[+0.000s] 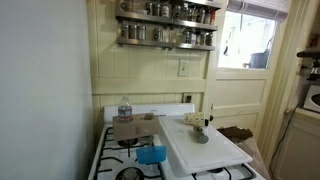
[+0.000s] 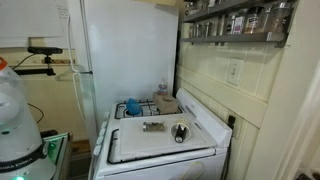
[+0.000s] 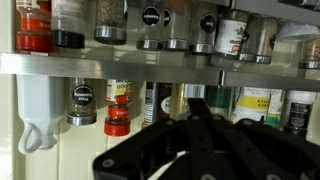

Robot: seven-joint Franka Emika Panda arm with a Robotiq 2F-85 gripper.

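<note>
My black gripper points up at a spice rack in the wrist view. Its fingers look drawn together, and whatever may lie between them cannot be made out. In the first exterior view, a pale dotted object (image 1: 195, 118) and a small grey metal piece (image 1: 201, 135) lie on the white board (image 1: 205, 152) over the stove's right side. The second exterior view shows a silvery cylinder (image 2: 153, 127) and a dark round item (image 2: 180, 131) on that board. The white arm (image 2: 22, 140) stands at the left there.
Spice shelves (image 1: 160, 43) line the wall above the stove. A blue item (image 1: 151, 155), a brown cardboard box (image 1: 135, 128) and a clear bottle (image 1: 125, 108) occupy the stove's left. A paper bag (image 1: 240, 134) is at its right. Much of the white board is bare.
</note>
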